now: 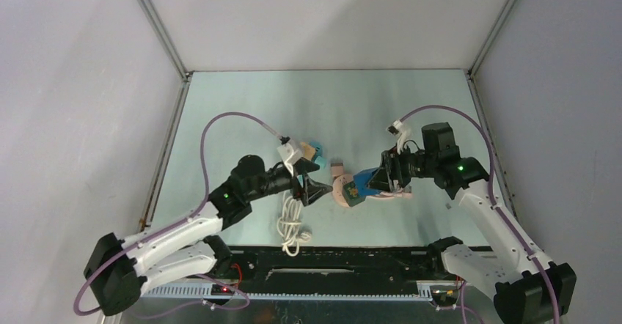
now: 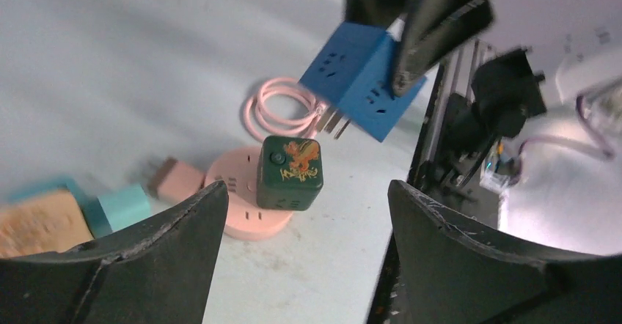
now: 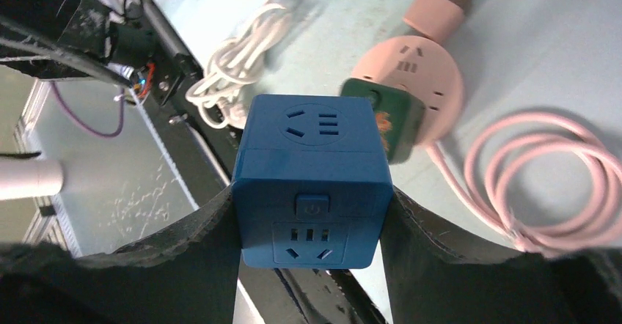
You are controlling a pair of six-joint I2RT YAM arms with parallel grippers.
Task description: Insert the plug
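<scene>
A blue cube socket adapter (image 3: 314, 170) with metal prongs is held by my right gripper (image 1: 389, 174), just right of and above a pink round socket strip (image 3: 433, 67). A green cube (image 2: 289, 172) sits on that strip, its orange design visible. The prongs point down toward it in the left wrist view, apart from it. My left gripper (image 1: 312, 190) is open with nothing between its fingers, left of the pink strip in the top view.
A coiled white cable (image 1: 289, 229) lies at the front, a coiled pink cable (image 3: 543, 185) right of the strip. Teal and wooden blocks (image 2: 44, 229) are left of it. The back of the table is clear.
</scene>
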